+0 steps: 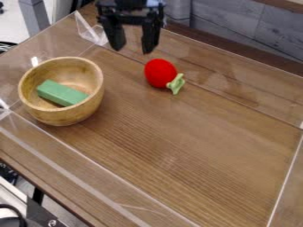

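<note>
My dark gripper [134, 37] is at the top centre of the camera view, open, with its two fingers hanging apart above the table. Below it and to the right sits a red round object with a green top [160, 73], like a strawberry or radish toy, clear of the fingers. A wooden bowl [89, 79] at the left holds a green block [62, 96].
The wooden table [201, 160] is clear across its right side and front. Its edge and a dark area with cables lie at the far left. A pale wall or border runs along the upper right.
</note>
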